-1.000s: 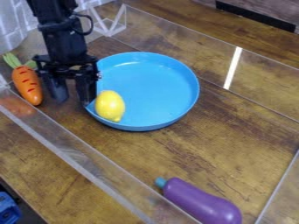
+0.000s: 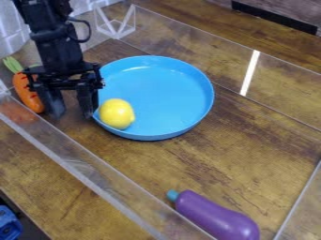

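My black gripper [image 2: 63, 89] is low at the upper left, just left of the blue plate and over the right side of an orange carrot [image 2: 25, 92], which it partly covers. Its fingers are dark and blurred against the wood, so I cannot tell whether they are open or shut. A yellow lemon-like object [image 2: 116, 113] sits in the left part of the blue plate [image 2: 170, 89].
A purple eggplant [image 2: 216, 214] lies at the lower right on the wooden table [image 2: 189, 173]. A blue object [image 2: 7, 225] shows at the lower left corner. Clear wall strips cross the foreground and right side. The middle foreground is clear.
The gripper has shifted left, toward the carrot, and now hides more of it. The plate, yellow object and eggplant look unmoved.
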